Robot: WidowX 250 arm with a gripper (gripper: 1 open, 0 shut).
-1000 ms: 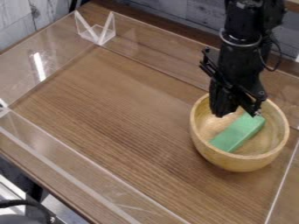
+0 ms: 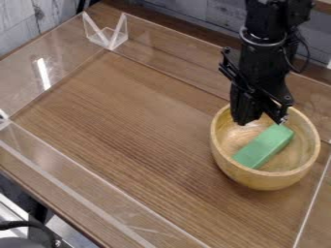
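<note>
My black gripper (image 2: 243,108) hangs over the back-left rim of a round, light tan bowl (image 2: 230,153), at the right of the camera view. Its fingertips are at or just above the bowl's interior; whether anything is between them is unclear. A green rectangular block (image 2: 265,145) lies tilted diagonally inside the bowl, to the lower right of the gripper.
The wooden table (image 2: 116,126) is clear across the middle and left. A clear plastic V-shaped holder (image 2: 106,31) stands at the back left. Dark cables lie at the lower-left corner, and the table's edges show at left and right.
The gripper and arm have shifted slightly upward, with small changes in angle. The bowl and green block look nearly unchanged.
</note>
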